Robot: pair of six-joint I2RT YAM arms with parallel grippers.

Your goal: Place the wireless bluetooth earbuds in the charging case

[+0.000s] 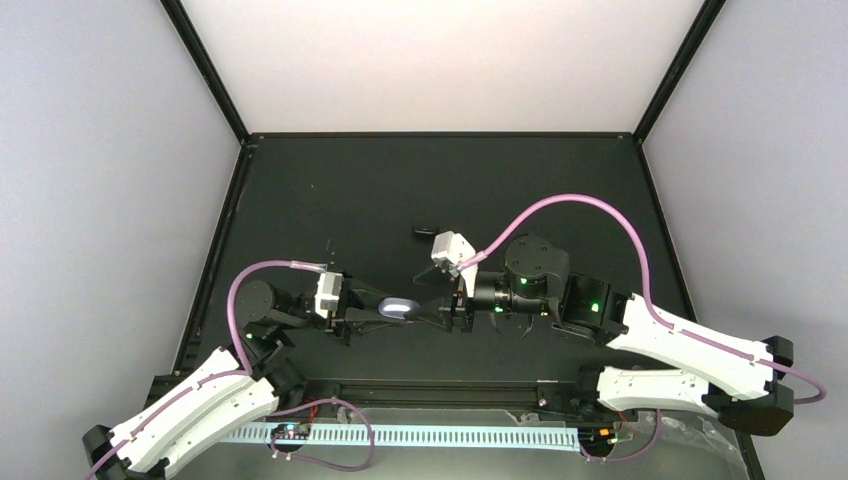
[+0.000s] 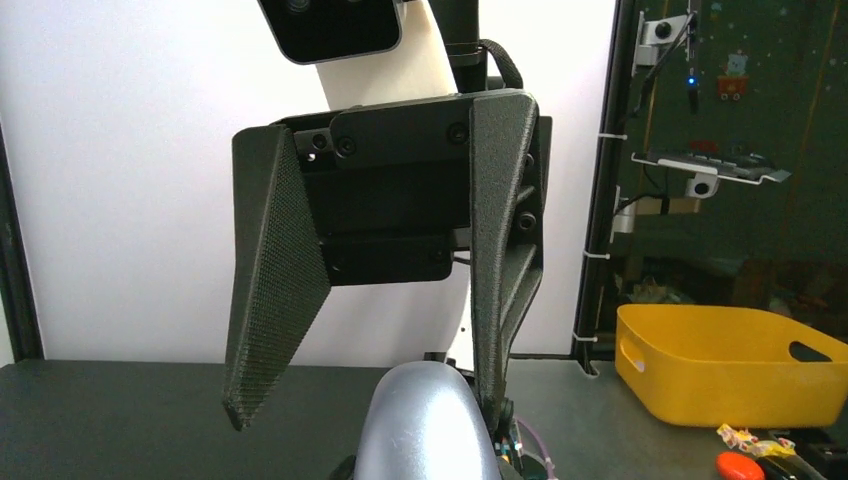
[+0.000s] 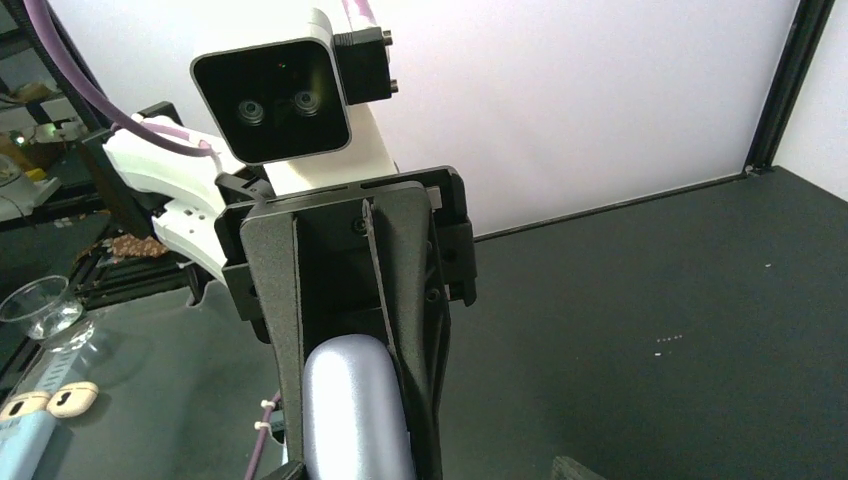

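A rounded purple-grey charging case (image 1: 399, 308) is held off the table by my left gripper (image 1: 388, 303), which is shut on it. Facing me in the right wrist view, the case (image 3: 350, 410) stands between the left gripper's two fingers (image 3: 272, 260). Coming in from the right, my right gripper (image 1: 411, 298) is part open around the case's near end. In the left wrist view one right finger (image 2: 490, 300) stands close by the case (image 2: 425, 430), and the other finger (image 2: 275, 280) hangs well apart. Whether they touch, I cannot tell. No earbuds are clearly visible.
A small black object (image 1: 425, 231) lies on the dark table (image 1: 340, 180), just beyond the right gripper. A yellow basket (image 2: 735, 365) appears in the left wrist view's background. The table's far half is otherwise clear.
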